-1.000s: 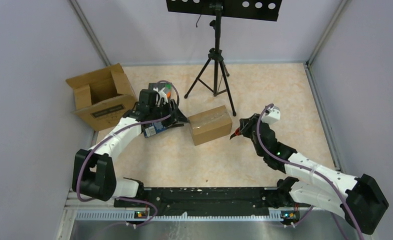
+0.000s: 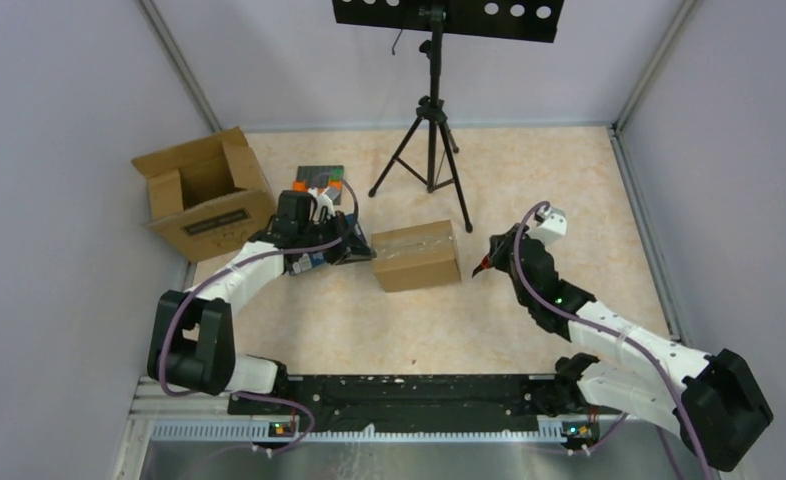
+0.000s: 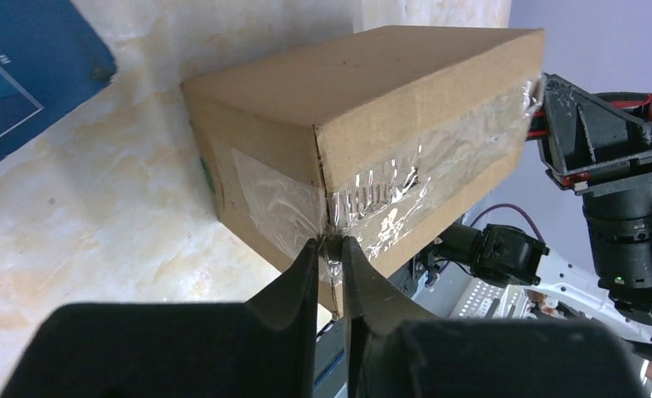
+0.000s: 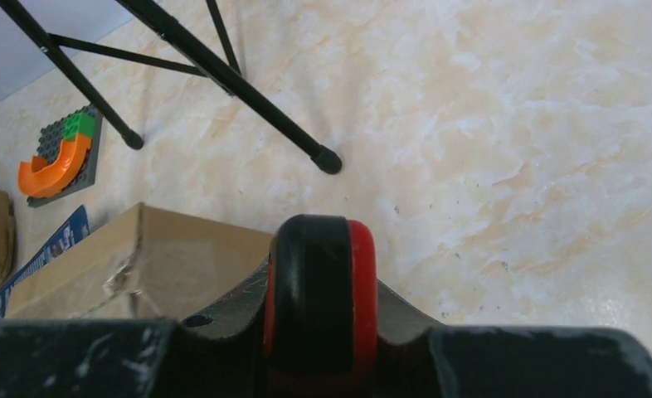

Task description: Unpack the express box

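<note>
A closed cardboard box (image 2: 416, 268) lies mid-table, clear tape (image 3: 389, 203) running along its seam and over one end. My left gripper is at the taped end edge, its fingers shut on the tape, which bunches into creases toward the fingertips. Off the box's other end, a small gap away, my right gripper (image 2: 496, 258) is shut on a black and red cutter (image 4: 321, 290). In the top view the cutter's tip points down and left toward the box. The cutter's blade is hidden in the right wrist view.
An open, larger carton (image 2: 214, 225) stands at the far left. Beside it lie a blue flat package (image 3: 24, 83) and a grey studded plate with an orange piece (image 4: 61, 166). Black tripod legs (image 2: 437, 150) stand behind the box. The table's front and right are bare.
The left gripper has moved a little toward the table's front. The box has turned slightly, its left end shifting left. My right gripper has drawn slightly right, away from the box.
</note>
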